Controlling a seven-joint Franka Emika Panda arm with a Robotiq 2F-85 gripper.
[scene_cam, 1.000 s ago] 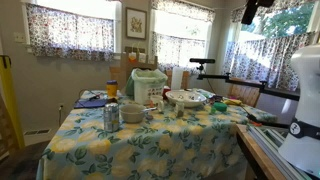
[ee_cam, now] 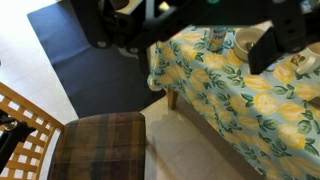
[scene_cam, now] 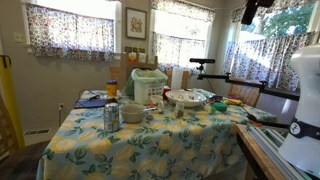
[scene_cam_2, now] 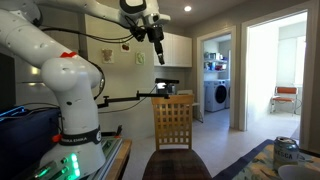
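Observation:
My gripper is open, its two dark fingers wide apart at the top of the wrist view with nothing held between them. It hangs high in the air, well above the table; exterior view 2 shows the gripper pointing down near the white cabinets. On the flowered tablecloth stand a silver can and, beside it, a pale bowl. Behind them is a white basket with a greenish liner. A wide white dish with things in it lies to its right.
A jar with an orange-brown body stands at the table's back left. Below the gripper, a wooden chair stands beside the table. The cloth's front part is clear.

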